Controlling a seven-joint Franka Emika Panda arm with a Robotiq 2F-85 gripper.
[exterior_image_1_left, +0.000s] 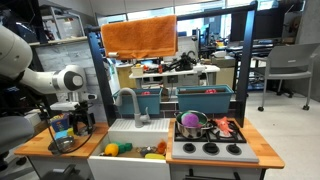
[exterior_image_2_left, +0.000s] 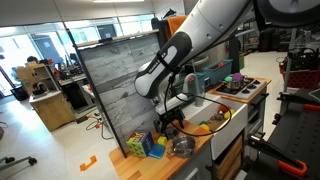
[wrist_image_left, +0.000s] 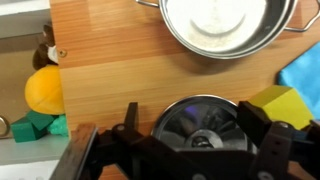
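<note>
My gripper stands open above the counter at the sink's left, its dark fingers reaching in from the bottom of the wrist view. Below and between them is a round, dark-rimmed lid or dish (wrist_image_left: 205, 112), partly covered by the gripper; whether they touch cannot be told. A steel pot (wrist_image_left: 225, 25) with side handles sits beyond it, and appears as the steel pot (exterior_image_2_left: 182, 146) in the second exterior view. A yellow block (wrist_image_left: 282, 104) lies right of the dark round thing, beside a blue cloth (wrist_image_left: 304, 76).
An orange toy (wrist_image_left: 44, 91) and a green block (wrist_image_left: 40, 125) lie at the wrist view's left, in the sink (exterior_image_1_left: 113, 137). A faucet (exterior_image_1_left: 136, 106) rises behind. The stove (exterior_image_1_left: 213, 150) to the right holds a pot with a purple thing (exterior_image_1_left: 190, 120). Bare wood separates sink and pot.
</note>
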